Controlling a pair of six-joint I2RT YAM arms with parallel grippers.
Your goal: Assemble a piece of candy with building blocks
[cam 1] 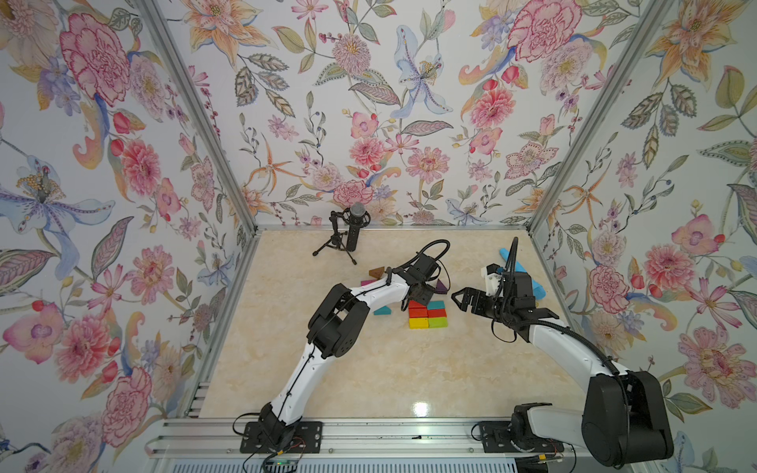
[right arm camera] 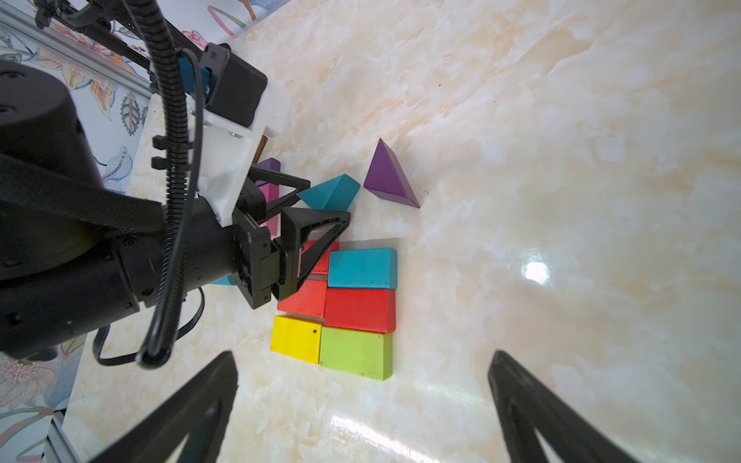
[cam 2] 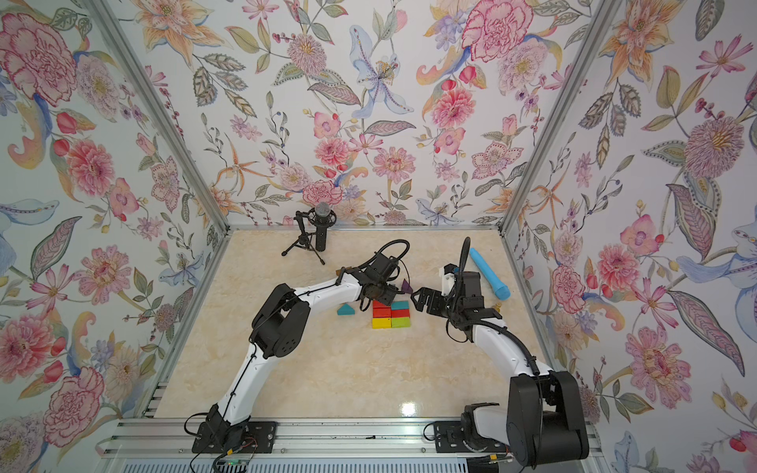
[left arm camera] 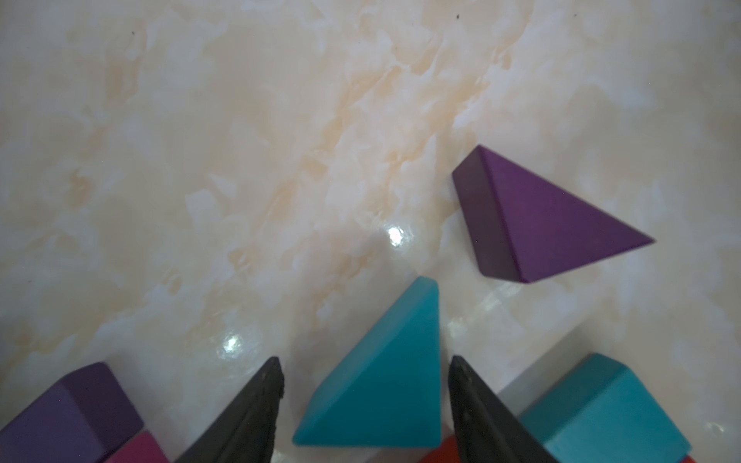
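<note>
In the left wrist view a teal triangle (left arm camera: 386, 389) sits between the part-open fingers of my left gripper, with small gaps on both sides. A purple triangle (left arm camera: 540, 220) lies behind it. The right wrist view shows a block cluster beside them: teal (right arm camera: 362, 268), red (right arm camera: 359, 308), yellow (right arm camera: 296, 337) and lime green (right arm camera: 355, 352) blocks, plus more red ones partly behind the left gripper. My right gripper (cam 2: 427, 301) stands open right of the cluster, nothing between its fingers.
A black tripod device (cam 1: 347, 236) stands at the back left. A blue tube (cam 2: 487, 272) lies at the back right behind the right arm. Brown, purple and pink blocks lie partly hidden by the left arm. The table's front is clear.
</note>
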